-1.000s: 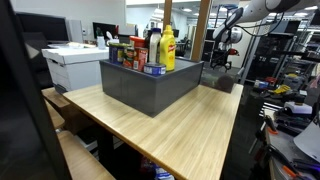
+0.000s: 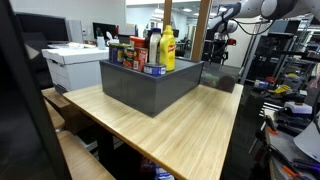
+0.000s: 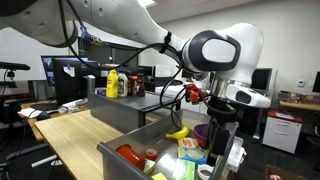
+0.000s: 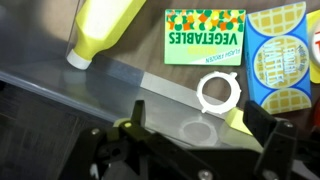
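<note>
My gripper is open above the grey bin [image 3: 137,175], with nothing between its fingers in the wrist view. Below the gap between them lies a white ring [image 4: 218,92] on the bin's grey bottom. Beyond it is a green and orange vegetables box [image 4: 204,37], with a blue and yellow box [image 4: 281,60] to its right. A yellow bottle [image 4: 105,28] lies at the upper left. Partly behind the right finger is a small pale yellow thing [image 4: 237,121]. In exterior view 2 the black gripper [image 3: 217,140] hangs over the bin's right part.
Red cans [image 3: 150,158] and a purple item [image 3: 203,131] also sit in the bin. A second grey bin [image 2: 150,90] holds bottles and jars, among them a yellow bottle [image 2: 168,50]. The wooden table top [image 2: 165,130] in front is bare.
In exterior view 1 the distant white arm and its dark gripper appear slightly higher than before. The bin of bottles and the table look the same.
</note>
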